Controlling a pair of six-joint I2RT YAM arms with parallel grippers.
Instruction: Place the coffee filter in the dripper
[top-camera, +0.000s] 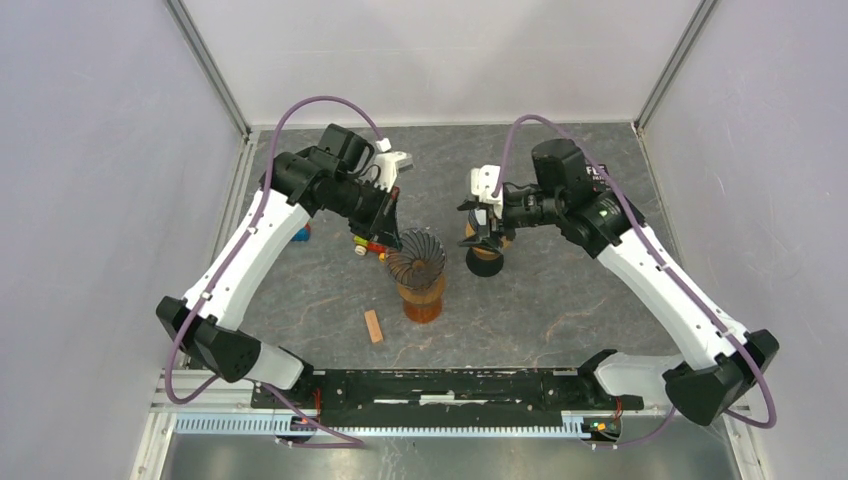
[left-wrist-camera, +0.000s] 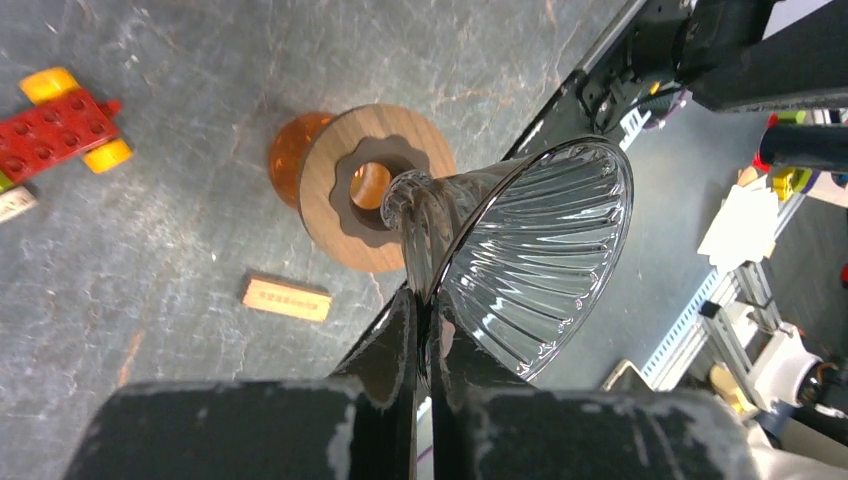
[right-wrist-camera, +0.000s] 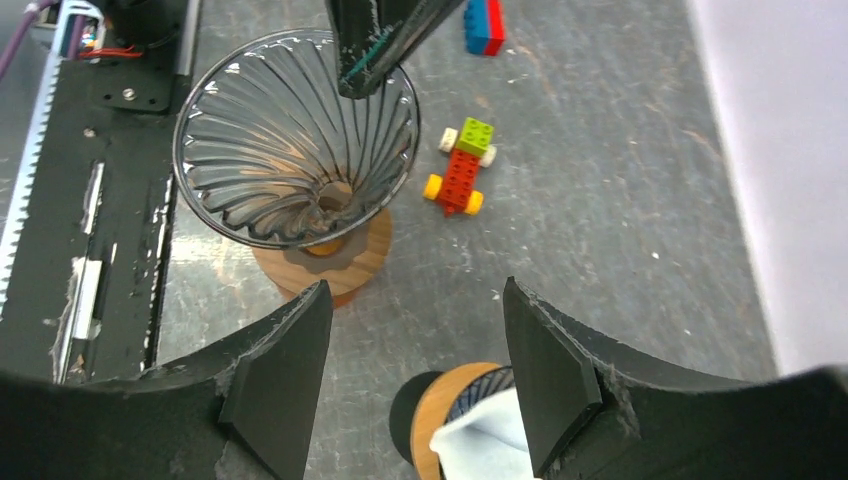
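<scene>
My left gripper is shut on the rim of a clear ribbed glass dripper (left-wrist-camera: 545, 255). In the top view the dripper (top-camera: 416, 262) overlaps the wooden-collared orange stand (left-wrist-camera: 330, 215); the left wrist view shows its narrow end against the collar's hole, though contact cannot be told. My right gripper is open, its fingers (right-wrist-camera: 275, 375) wide apart with nothing between them. Below it, a white paper filter (right-wrist-camera: 490, 435) sits in a dark ribbed cup on a wood-and-black holder (right-wrist-camera: 430, 415). In the top view the right gripper mostly hides the filter.
A red and green toy car (right-wrist-camera: 462, 165) lies behind the orange stand, and a blue and red block (right-wrist-camera: 485, 25) lies farther off. A small wooden block (top-camera: 373, 326) rests left of the stand. The front right of the table is bare.
</scene>
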